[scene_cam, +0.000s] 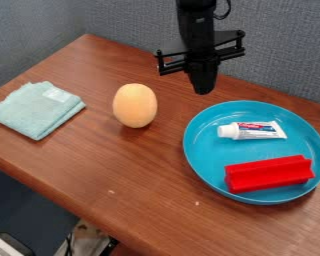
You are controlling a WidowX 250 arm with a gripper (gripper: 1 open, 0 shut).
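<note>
The black gripper [203, 72] hangs high at the top centre, above and behind the blue plate [256, 111]; whether its fingers are open or shut is hard to tell. On the plate lie a white toothpaste tube [251, 130] and, in front of it, a red plastic piece [267, 174]. A peach [135, 106] stands to the left of the plate, on the wooden table.
A folded light-blue cloth [37, 109] lies at the left of the table [136, 190]. A grey padded wall runs along the back. The front middle of the table is clear.
</note>
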